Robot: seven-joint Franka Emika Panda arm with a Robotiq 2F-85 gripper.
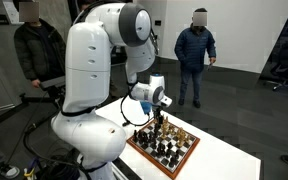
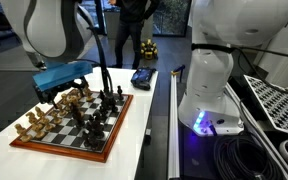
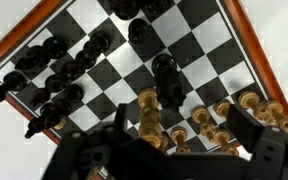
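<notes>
A wooden chessboard [image 2: 54, 150] with a brown frame lies on the white table, bearing dark and tan chess pieces. My gripper is over the board, its fingers wide apart and nothing gripped. In the wrist view a tall tan piece [image 3: 149, 115] stands between the fingers, closer to the left one. A black piece [image 3: 167, 75] is just beyond it, near the middle. The exterior views show the gripper [image 1: 157, 101] low over the far part of the board; its exact height above the pieces cannot be told.
More black pieces [image 3: 92, 47] crowd one side of the board, and tan pieces [image 3: 221, 108] cluster near the right finger. Bare white table [image 1: 219, 158] lies right of the board. A person [image 1: 194, 55] stands in the background.
</notes>
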